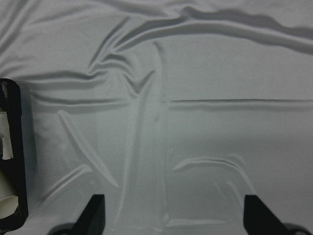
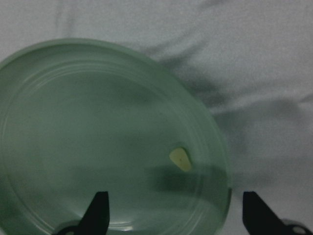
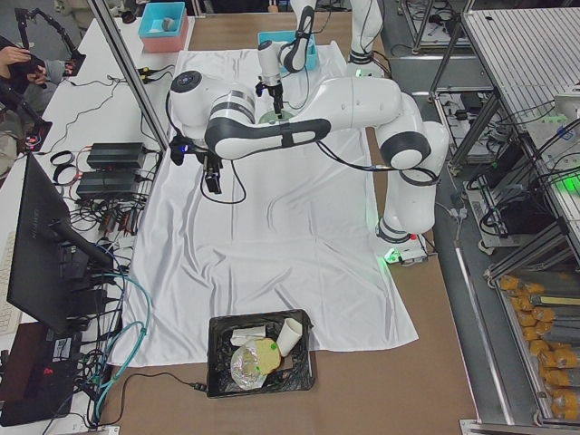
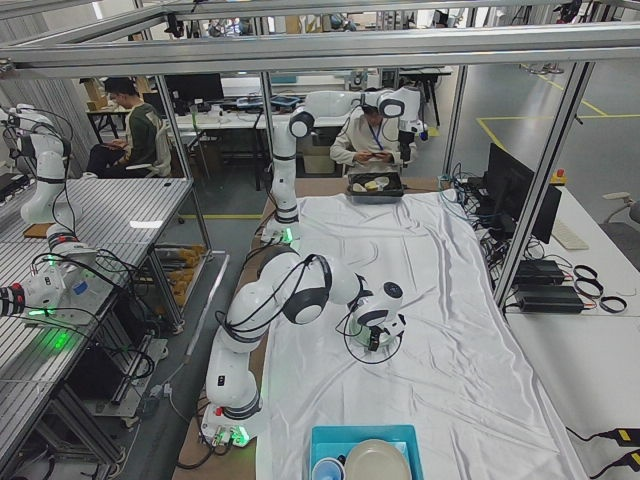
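A green plate [image 2: 107,122] with a small yellowish bit [image 2: 180,159] on it fills much of the right wrist view, lying on the white cloth. My right gripper hangs open right over the plate's edge, one finger above its inside, the other beside the rim. My left gripper is open above bare cloth, nothing between its fingers. A black bin [image 3: 214,353] with a yellow item, white rolls and clear plastic sits at the cloth's end, partly seen in the left wrist view.
A blue tray [image 4: 365,433] with a plate and a cup stands at the cloth's other end. Monitors, black boxes and cables line one side; metal frame posts rise around the table. The middle of the cloth is largely clear.
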